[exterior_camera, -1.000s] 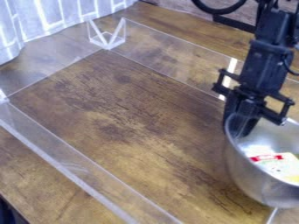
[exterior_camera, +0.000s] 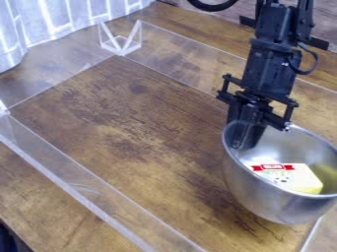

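Note:
A large steel bowl sits at the right of the table and holds a yellow and white block with a red-and-white label. My black gripper points down at the bowl's upper left rim, its lower end partly inside or behind that rim. Whether its fingers are closed on the rim is hard to tell.
Clear plastic strips border the wooden tabletop. A small clear stand is at the back left, beside a white curtain. The middle and left of the table are clear.
My gripper and the bowl, with the block in it, have moved left and slightly toward the back of the view.

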